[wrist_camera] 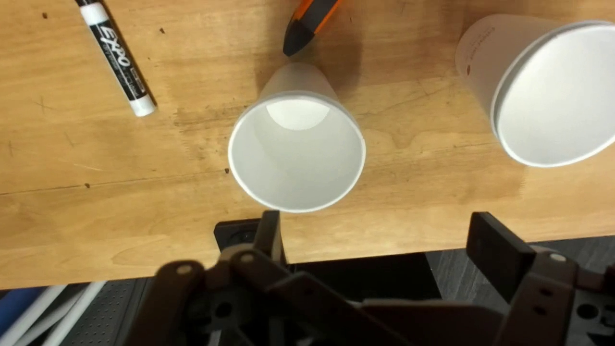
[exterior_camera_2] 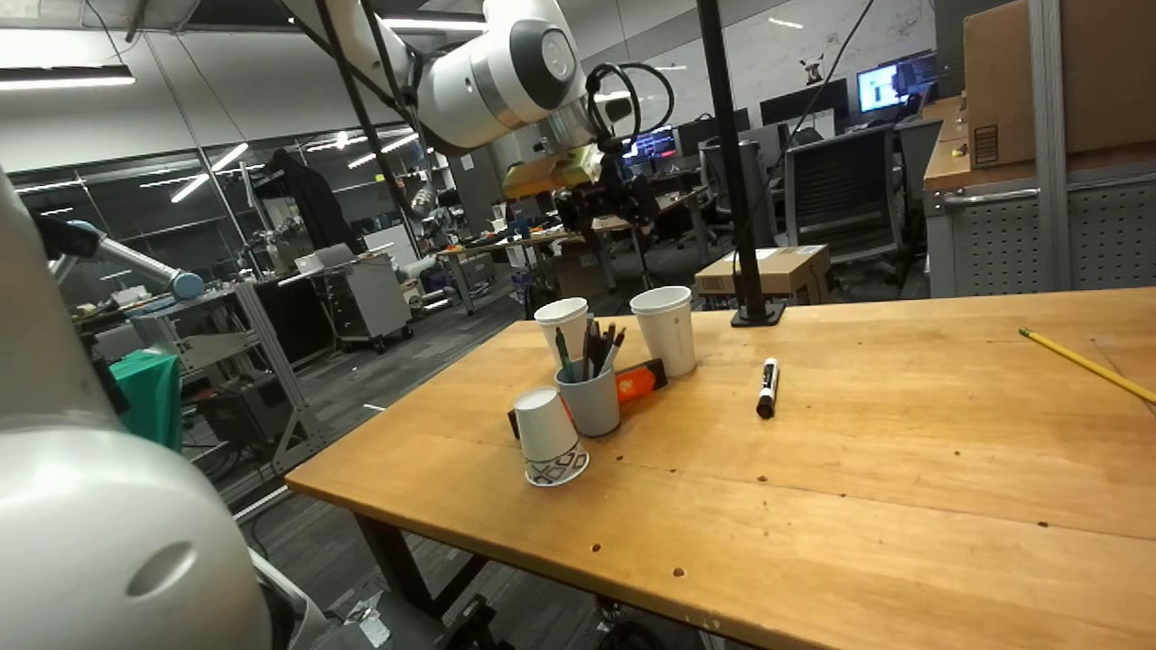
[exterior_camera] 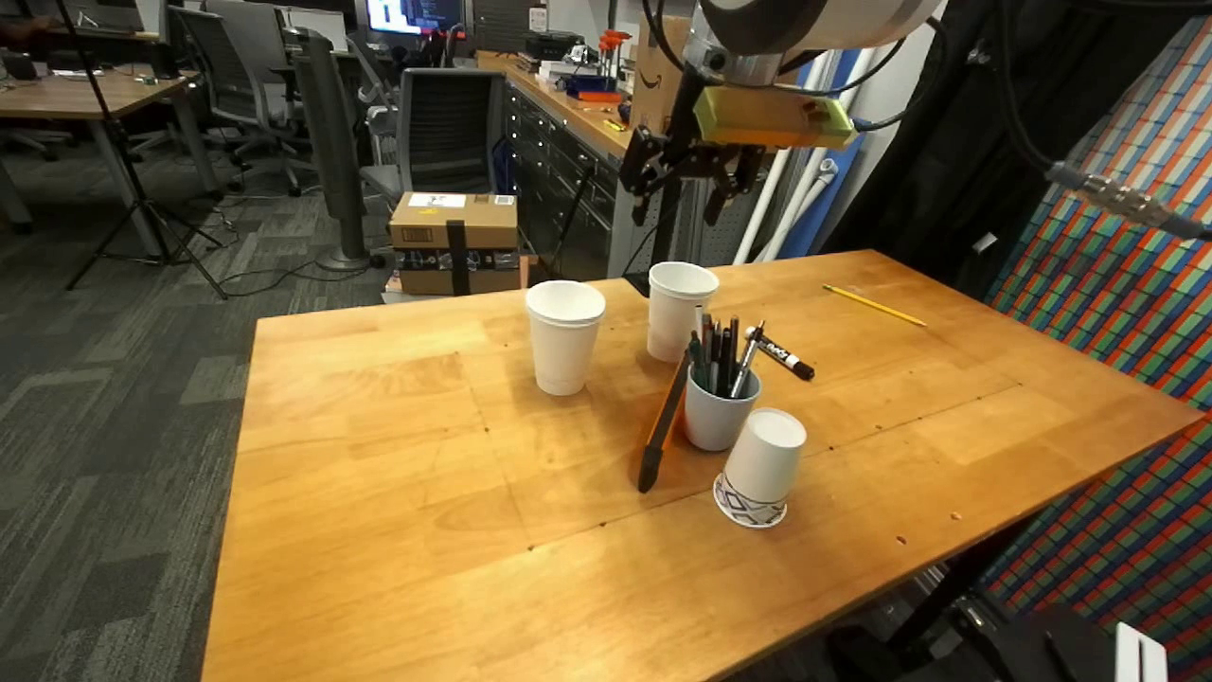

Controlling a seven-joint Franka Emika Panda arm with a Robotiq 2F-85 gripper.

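Note:
My gripper hangs open above the far edge of the wooden table [exterior_camera: 375, 477], its fingers wide apart and nothing between them. In the wrist view an upright white paper cup [wrist_camera: 297, 153] stands just beyond the left finger, and its inside looks empty. A second white cup [wrist_camera: 556, 95] stands upright to the right. Exterior view 1 has the gripper [exterior_camera: 695, 205] well above the cup near the back edge [exterior_camera: 679, 318], with the other tall cup [exterior_camera: 562, 347] left of it.
Nearer the front are a pen-filled cup [exterior_camera: 716, 421], an upside-down patterned cup [exterior_camera: 767, 460] and an orange-and-black tool [exterior_camera: 661, 438]. A black marker [exterior_camera_2: 769, 388] and a yellow pencil [exterior_camera_2: 1084, 363] lie on the table. A black post [exterior_camera_2: 748, 217] rises at the back edge. The table's left side is clear.

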